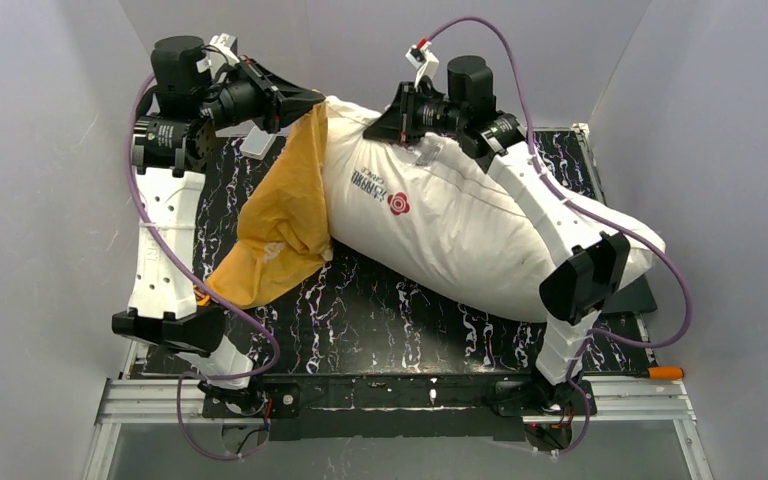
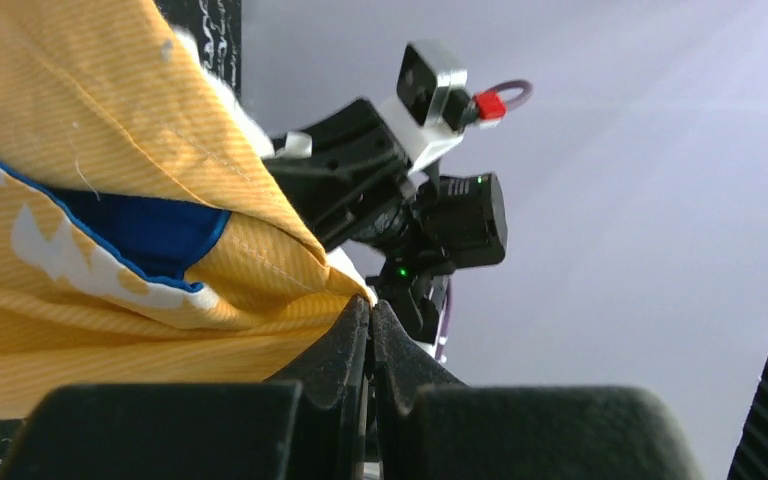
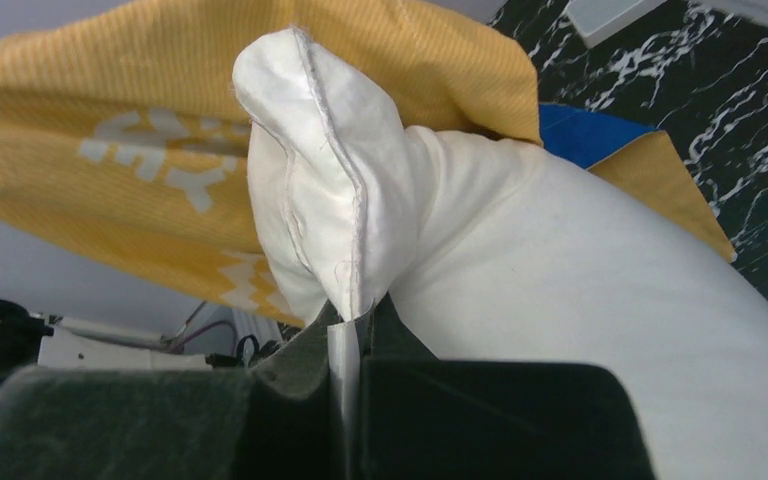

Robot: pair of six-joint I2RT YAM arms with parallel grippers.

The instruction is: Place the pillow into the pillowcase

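Observation:
The big white pillow (image 1: 460,230) lies across the right of the table, its top end bunched up. My right gripper (image 1: 380,133) is shut on that end; in the right wrist view the folded white fabric (image 3: 320,170) runs between its fingers. The yellow pillowcase (image 1: 270,240) hangs from beside that end down onto the table at left, its blue lining (image 2: 135,225) partly visible. My left gripper (image 1: 315,98) is shut at the pillowcase's upper edge, the yellow cloth gathered at its fingertips in the left wrist view. The pillowcase's opening is largely hidden from above.
A small pale box (image 1: 258,142) sits at the back left. The marble-patterned table (image 1: 380,330) is bare along the front middle. Grey walls close in at both sides and behind; an orange object (image 1: 665,373) lies at the front right.

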